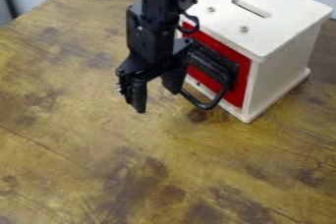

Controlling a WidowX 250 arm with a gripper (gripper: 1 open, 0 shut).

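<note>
My black gripper [155,88] hangs pointing down above the wooden table, just left of a white box [273,56]. Its fingers are spread apart, open, with nothing seen between them. The box has a red front [234,91] carrying a black panel with a rigid U-shaped handle at its lower part; my gripper is close in front of it and hides part of the red face. The box's top has a slot and screws.
The wooden table [79,159] is clear to the left and in the foreground. A pale wall shows at the upper left edge.
</note>
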